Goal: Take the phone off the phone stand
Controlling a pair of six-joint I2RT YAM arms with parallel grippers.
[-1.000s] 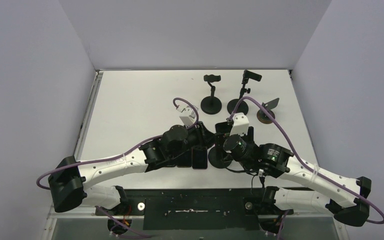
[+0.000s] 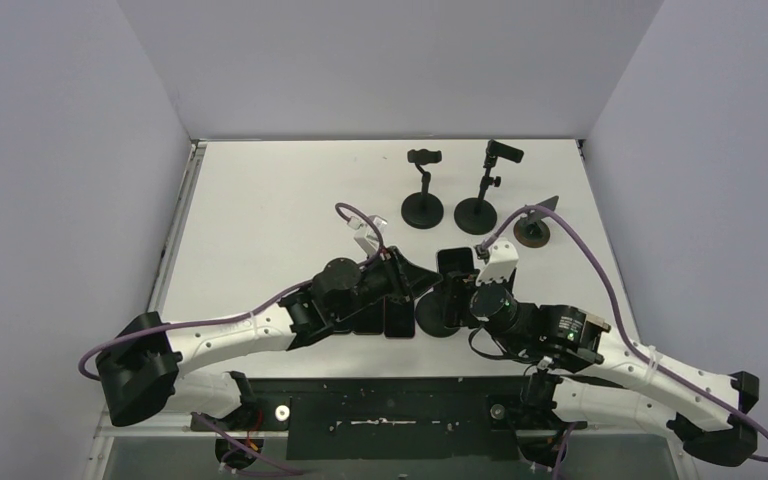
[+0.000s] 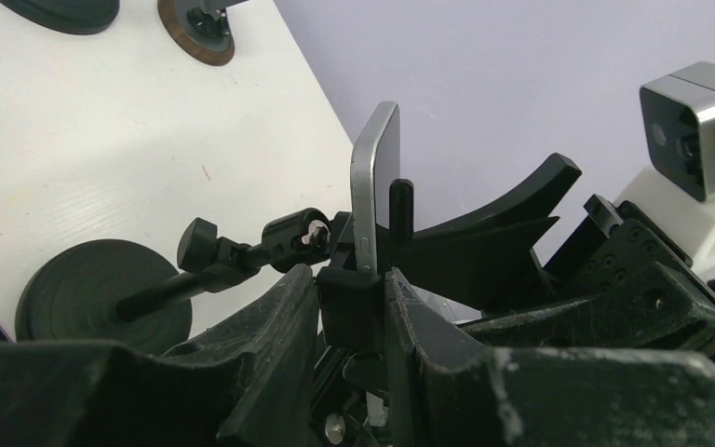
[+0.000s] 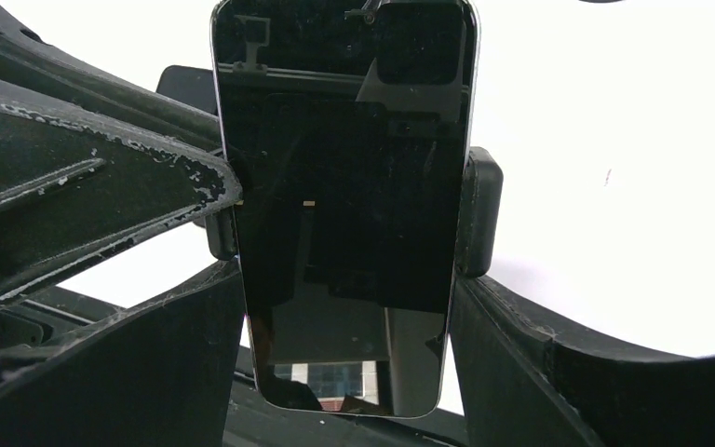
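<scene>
A dark phone with a thin silver rim faces the right wrist camera, standing between the side arms of the stand's clamp. My right gripper is shut on the phone's lower side edges. In the left wrist view the phone shows edge-on. My left gripper is shut on a black clamp end of the phone stand, right beside the phone. The stand's round base rests on the table. From above, both grippers meet around the phone, and the clamp is mostly hidden.
Two black stands occupy the back of the table, with a smaller brown-based stand to their right. Dark phones lie flat near the front, partly under my left arm. The table's left side is clear.
The right gripper has shifted slightly right. More of the phone's face now shows from above. My left wrist has turned a little, its tip edging right.
</scene>
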